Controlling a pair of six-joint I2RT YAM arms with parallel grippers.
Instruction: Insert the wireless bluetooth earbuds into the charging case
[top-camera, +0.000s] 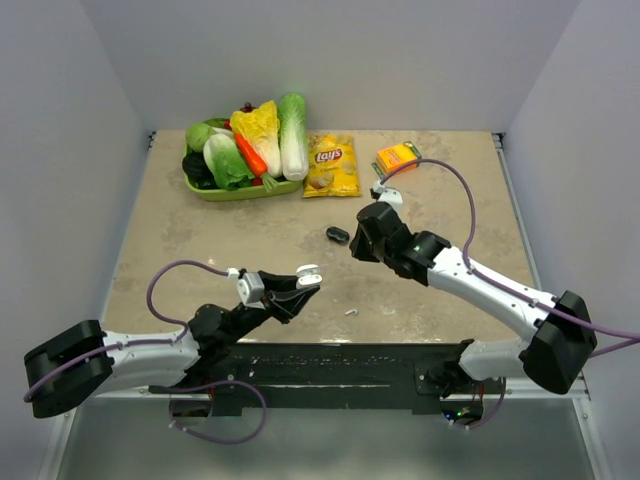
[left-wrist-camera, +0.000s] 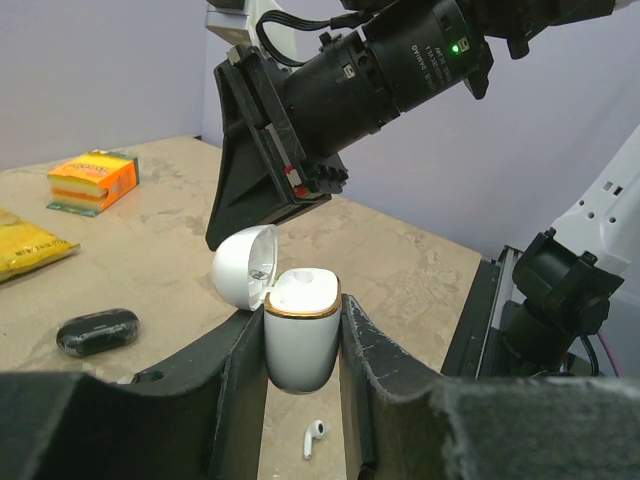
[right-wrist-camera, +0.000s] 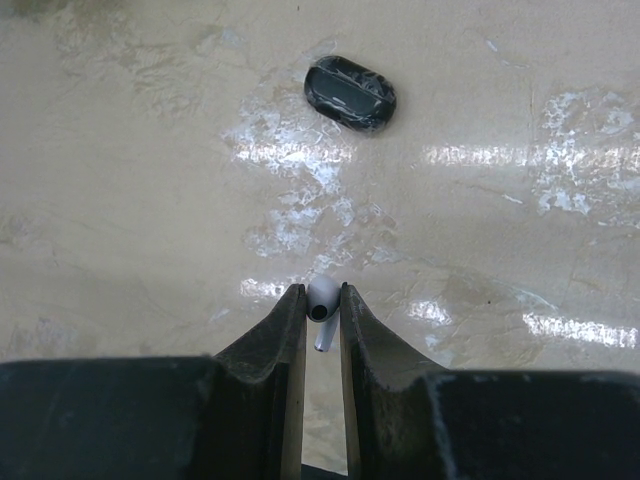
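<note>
My left gripper (top-camera: 302, 290) is shut on the white charging case (left-wrist-camera: 301, 340), whose lid (left-wrist-camera: 237, 268) stands open. My right gripper, higher up to the right in the top view (top-camera: 363, 250), is shut on a white earbud (right-wrist-camera: 323, 290), held with its stem pointing down. A second earbud (left-wrist-camera: 314, 433) lies loose on the table (top-camera: 190, 260) near the front edge, seen also in the top view (top-camera: 351, 312).
A black oval object (top-camera: 337, 235) lies mid-table. At the back are a green basket (top-camera: 230, 195) of vegetables, a Lays bag (top-camera: 332, 170) and an orange-yellow pack (top-camera: 396, 156). The table's left part is clear.
</note>
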